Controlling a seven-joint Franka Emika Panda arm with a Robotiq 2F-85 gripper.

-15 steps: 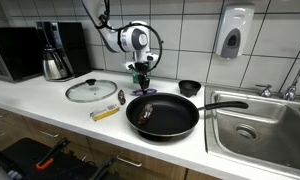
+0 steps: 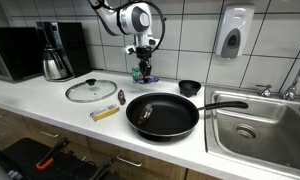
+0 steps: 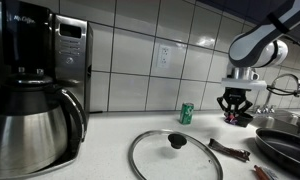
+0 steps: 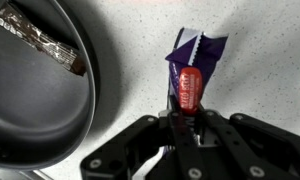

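My gripper (image 2: 148, 73) is above the counter between the lid and the small bowl. It is shut on a purple wrapped bar (image 4: 184, 47) with a red label; the wrist view shows the bar running down between the fingers. Part of it is hidden by the gripper. To the left in that view is the black pan (image 4: 86, 110), with a brown wrapped bar (image 4: 50, 45) lying inside it. The held bar is apart from the pan.
A glass lid (image 2: 92, 91), a dark packet (image 2: 121, 97) and a yellow bar (image 2: 106, 113) lie on the counter. A green can (image 3: 186, 113) stands near the wall, and a black bowl (image 2: 189, 88) sits behind the pan. The sink (image 2: 255, 130) is at right.
The gripper has risen from near the counter and shifted slightly right in exterior view 1, taking the purple bar with it. The pan, lid and other objects have not moved.
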